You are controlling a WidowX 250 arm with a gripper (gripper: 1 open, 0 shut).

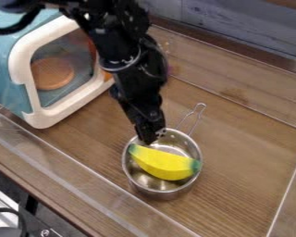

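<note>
A black robot arm reaches down from the top centre, its gripper point(150, 135) pointing at a steel pot point(165, 189) with a wire handle at its back right. In the pot lies a yellow banana point(163, 163) with green at its right end. The gripper's tips are just above the banana's upper left, by the pot's back rim; whether they are open or shut is unclear.
A light blue toy microwave point(18, 56) with a white door frame and a brown disc inside stands at the back left. The wooden counter point(243, 157) is clear on the right.
</note>
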